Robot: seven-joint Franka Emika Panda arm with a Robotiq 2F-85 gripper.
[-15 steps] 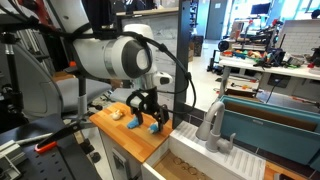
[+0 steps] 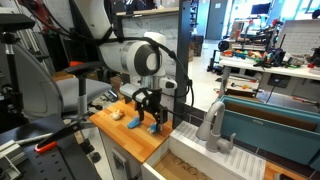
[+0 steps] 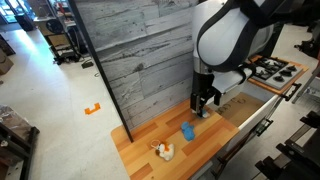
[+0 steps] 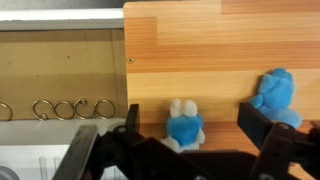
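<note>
In the wrist view, a small white plush toy with ears and a blue body shows between the widely parted fingers of my gripper. The left finger is close to the toy; the right finger is farther away. I see no grip on it. A blue plush lies on the wooden top beyond the right finger. In exterior view 2, the gripper hangs low over the white-and-blue toy, with the blue plush nearby.
A white-and-orange toy lies farther along the wooden top. An open drawer extends beside it, with several metal hooks inside. A grey faucet stands near the drawer, and a grey plank wall rises behind.
The arm's upper links have swung slightly and look narrower and more upright in exterior view 1. Its gripper stays low near the same spot. The toys show no visible movement.
</note>
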